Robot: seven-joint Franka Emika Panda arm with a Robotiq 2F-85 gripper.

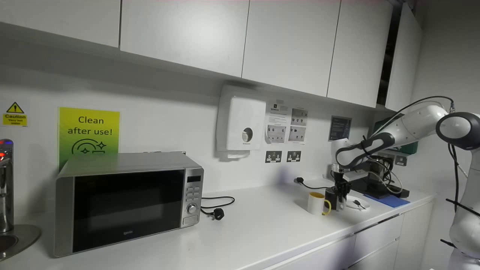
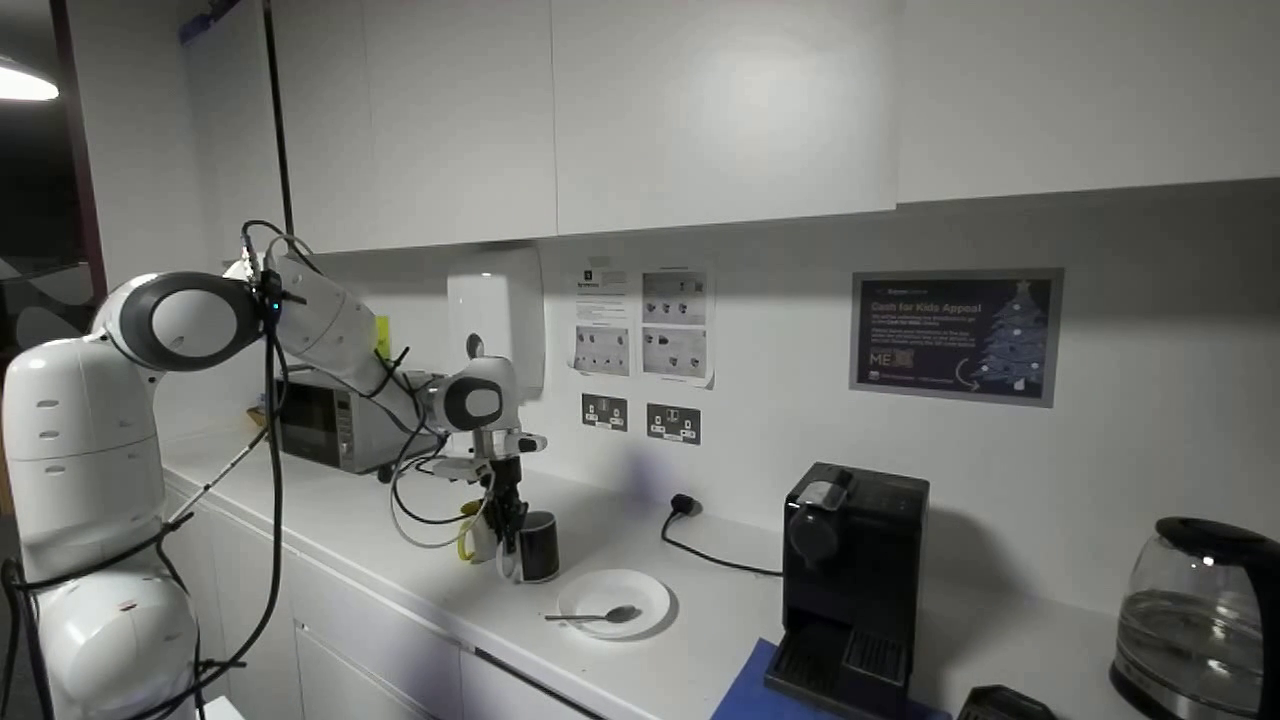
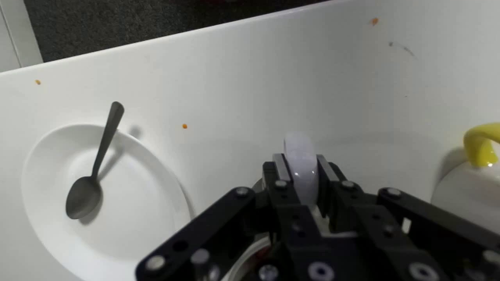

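A black mug [image 2: 541, 547] with a pale handle [image 3: 301, 161] stands on the counter under my wrist. My gripper is shut on that handle, one finger on each side; the mug's body is mostly hidden beneath the gripper in the wrist view. In exterior view 1 the gripper [image 1: 342, 188] points straight down at the dark mug [image 1: 331, 198]. Close beside it is a white mug [image 1: 315, 203] with a yellow handle [image 3: 479, 143]. A white plate [image 3: 131, 220] lies on the mug's other side, with a spoon [image 3: 83, 194] resting across its rim.
A microwave [image 1: 128, 202] occupies the counter's far end. Beyond the plate stand a coffee machine [image 2: 846, 576] on a blue mat [image 2: 750, 690] and a glass kettle [image 2: 1194, 624]. Loose plugs [image 2: 684, 505] lie near the wall. Between microwave and mugs the counter [image 1: 256, 220] is clear.
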